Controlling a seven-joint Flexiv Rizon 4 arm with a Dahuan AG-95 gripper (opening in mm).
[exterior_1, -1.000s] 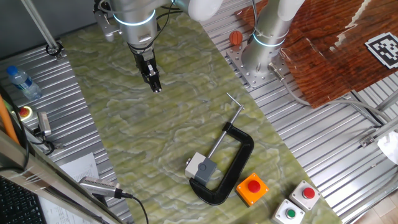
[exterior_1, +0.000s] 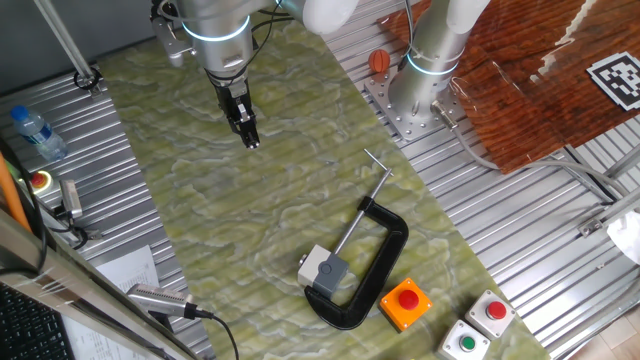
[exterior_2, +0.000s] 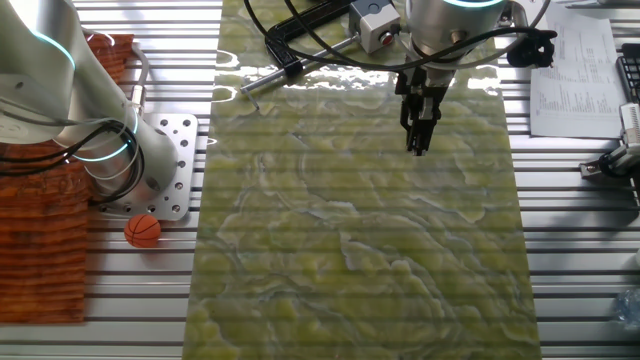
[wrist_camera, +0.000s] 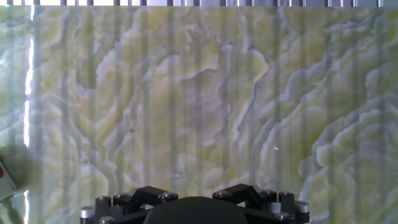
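My black gripper (exterior_1: 251, 146) hangs above the green marbled mat (exterior_1: 200, 190), pointing down, with no object visible at its fingertips. In exterior view 2 the gripper (exterior_2: 418, 151) is over the mat's upper right part, clear of the clamp. Along the wrist view's lower edge only parts of its linkage show, so how far apart the tips stand is unclear. On the mat lies a black C-clamp (exterior_1: 392, 250) with a silver screw, around or against a grey-and-white box (exterior_1: 323, 268). An orange box with a red button (exterior_1: 407, 302) sits beside the clamp.
Two white button boxes, one red (exterior_1: 492, 312) and one green (exterior_1: 465, 342), stand near the mat's edge. Beside my own arm's base (exterior_1: 412, 95) is a small orange basketball (exterior_1: 378, 61). A water bottle (exterior_1: 40, 134) stands off the mat. Bare mat lies below the gripper.
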